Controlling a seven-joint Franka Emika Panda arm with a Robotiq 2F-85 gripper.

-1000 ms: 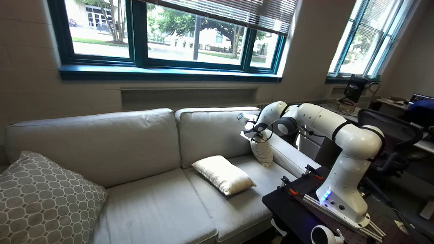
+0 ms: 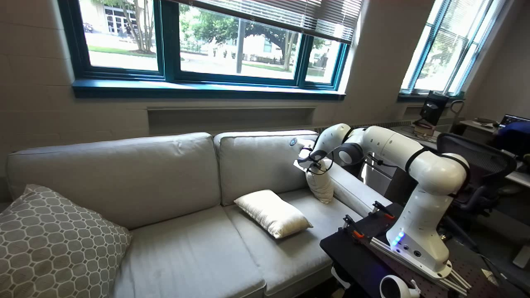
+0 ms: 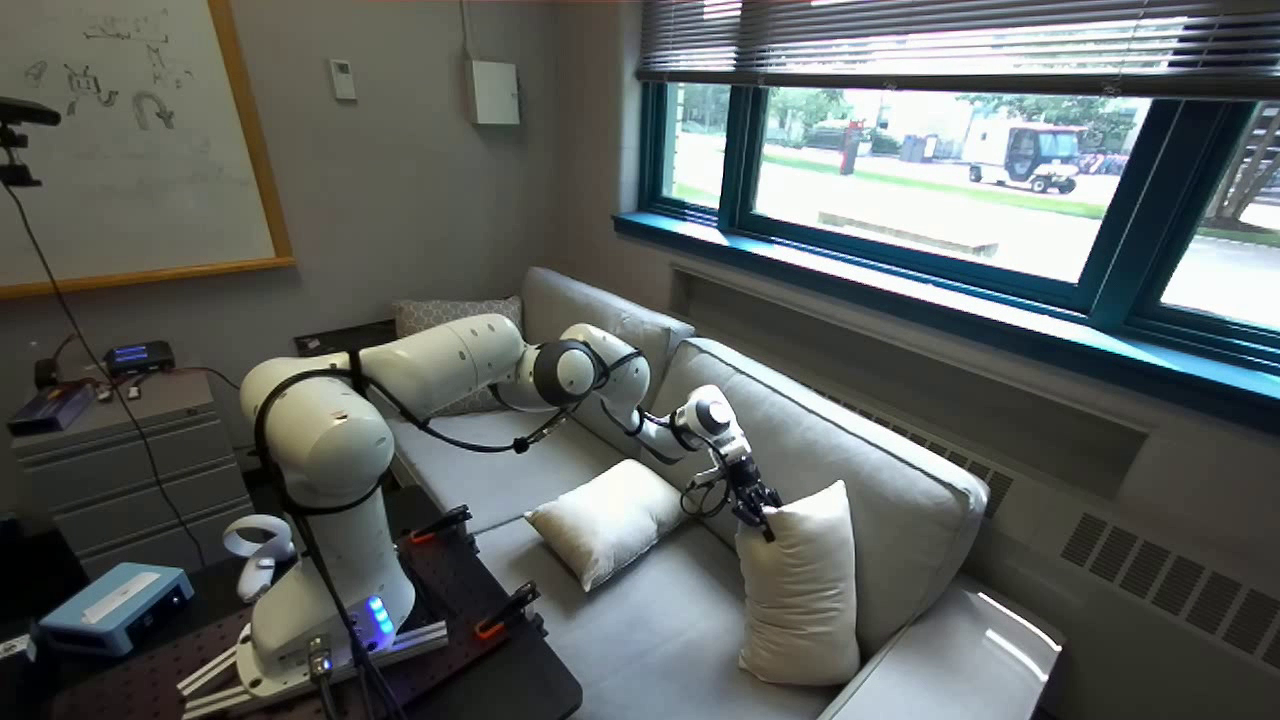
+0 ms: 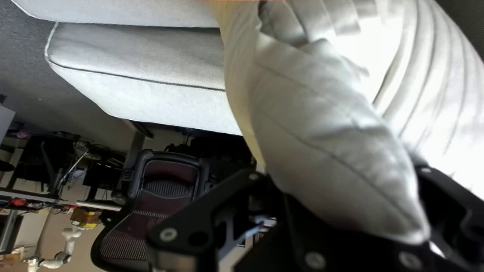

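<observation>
A cream pillow (image 3: 801, 594) stands upright at the sofa's armrest end. My gripper (image 3: 768, 518) is shut on its upper corner. In the wrist view the pale cloth of this pillow (image 4: 326, 131) bulges up between the black fingers and hides part of them. A second cream pillow (image 2: 273, 213) lies flat on the seat to the left, apart from the gripper. In exterior view 1 the arm covers the top of the held pillow (image 2: 321, 186), and the fingertips cannot be made out there.
The grey sofa (image 2: 164, 253) has its backrest behind the held pillow and an armrest (image 3: 960, 648) beside it. A patterned pillow (image 2: 59, 243) leans at the far left end. Between it and the flat pillow the seat is clear. The robot's black table (image 2: 348, 248) stands in front.
</observation>
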